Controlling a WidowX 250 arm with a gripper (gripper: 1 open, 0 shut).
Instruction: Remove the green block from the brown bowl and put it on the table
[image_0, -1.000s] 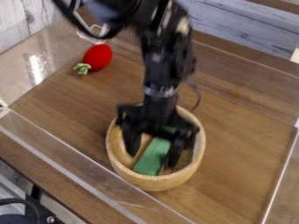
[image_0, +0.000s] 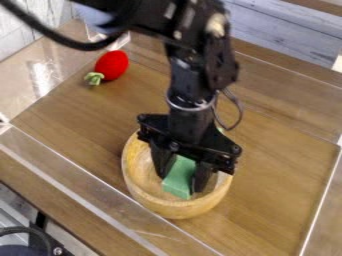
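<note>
The green block (image_0: 178, 178) shows between the two dark fingers of my gripper (image_0: 182, 178), inside the outline of the brown bowl (image_0: 142, 188). The gripper points down over the bowl, one finger to either side of the block. Its body covers the block's upper end and the back of the bowl. Whether the fingers press on the block, and whether the block is clear of the bowl's floor, cannot be made out.
A red vegetable-like object (image_0: 111, 66) with a green end lies at the back left. Bare wooden table (image_0: 274, 190) stretches to the right of the bowl, and more is free on the left. Clear panel-like edges border the front left and right.
Since about a second ago, the gripper has shifted slightly up and right in view, and the block appears a little up and right too. Earlier, the gripper came down around the block. The bowl stays put.
</note>
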